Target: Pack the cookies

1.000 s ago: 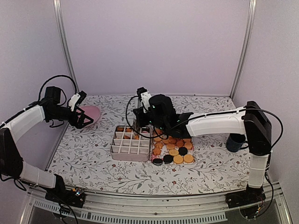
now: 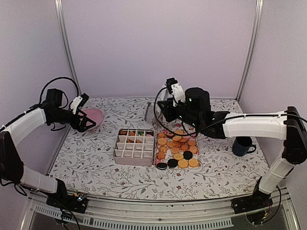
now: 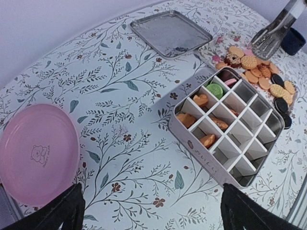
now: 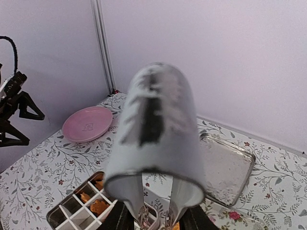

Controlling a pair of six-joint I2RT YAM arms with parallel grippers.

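A divided box (image 2: pixel 134 159) in the middle holds orange cookies and a green one (image 3: pixel 214 89) in some compartments; others are empty. Right of it lies a spread of orange and dark cookies (image 2: pixel 182 163). My right gripper (image 2: pixel 163 110) is raised over the back of the cookies, carrying metal tongs; in the right wrist view their tips show nothing clear between them, and how far the fingers stand is hard to see. My left gripper (image 2: pixel 84 122) stands open and empty above the pink plate (image 3: pixel 38 153) at left.
A metal tray (image 4: pixel 225 172) lies at the back behind the box and cookies. A dark blue mug (image 2: pixel 242 146) stands at the right. The front of the table and the area left of the box are clear.
My right arm with the tongs has moved from above the box rightward and up, over the back of the cookie spread. The left arm is unchanged.
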